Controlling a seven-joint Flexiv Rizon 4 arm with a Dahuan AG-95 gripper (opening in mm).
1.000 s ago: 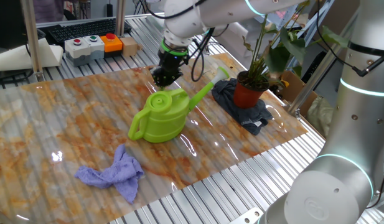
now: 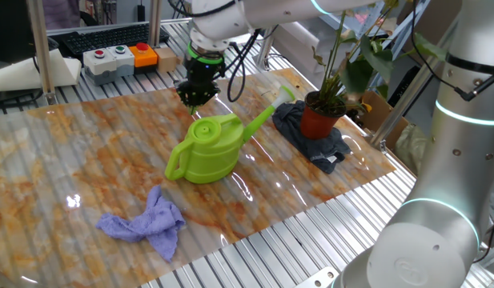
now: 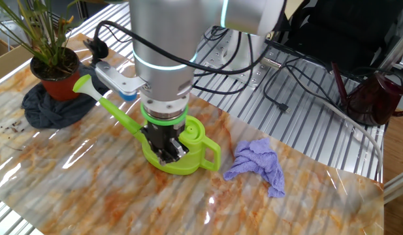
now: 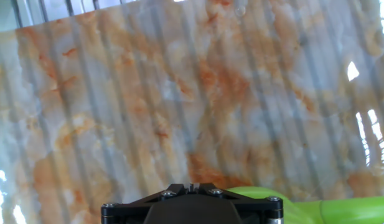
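The bright green watering can [image 2: 208, 152] stands upright on the marble-patterned sheet [image 2: 58, 172], its spout pointing toward the potted plant [image 2: 317, 122]. Behind the can in exterior view 1, my black gripper [image 2: 195, 98] hangs above the sheet, pointing down. From the opposite side it covers part of the can's body [image 3: 163, 163]. The wrist view shows the dark gripper mount at the bottom edge, with a strip of the green can [image 4: 350, 210] at lower right. No view makes clear how the fingers stand. A crumpled purple cloth [image 2: 150, 222] lies apart from the can, on its handle side.
Under the plant pot is a bunched dark cloth [image 2: 299, 136]. Button boxes [image 2: 110, 64] and a keyboard sit beyond the sheet's back edge. A dark red jug [image 3: 374, 98] stands off the sheet. Bare sheet extends left of the can in exterior view 1.
In exterior view 1 my gripper and forearm have shifted left, the gripper staying at about the same height behind the can. The can, the plant and the cloths have not moved.
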